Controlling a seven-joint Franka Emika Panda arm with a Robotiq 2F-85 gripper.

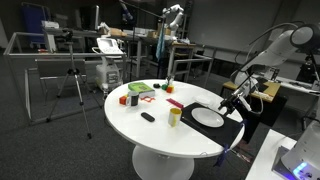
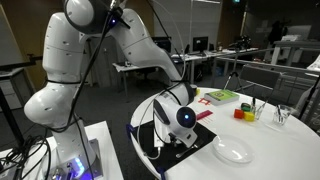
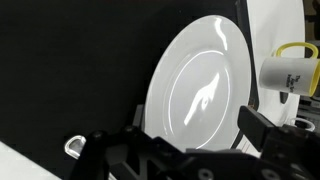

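Note:
A white oval-looking plate (image 3: 202, 85) lies on a black mat (image 3: 75, 60); in exterior view 1 the same plate (image 1: 207, 117) sits near the table's right side. My gripper is open above the plate's near edge in the wrist view, with no object held between its dark fingers. Exterior view 1 shows the gripper (image 1: 230, 106) near the mat's far right part. In exterior view 2 the gripper (image 2: 178, 152) and arm cover much of the mat and hide this plate.
A mug with a yellow handle (image 3: 288, 72) stands beside the plate. Another white dish (image 2: 232, 149) rests on bare table. Farther off are a green book (image 1: 137, 87) and a red item (image 1: 175, 103). A small silver piece (image 3: 74, 146) lies at the mat's edge.

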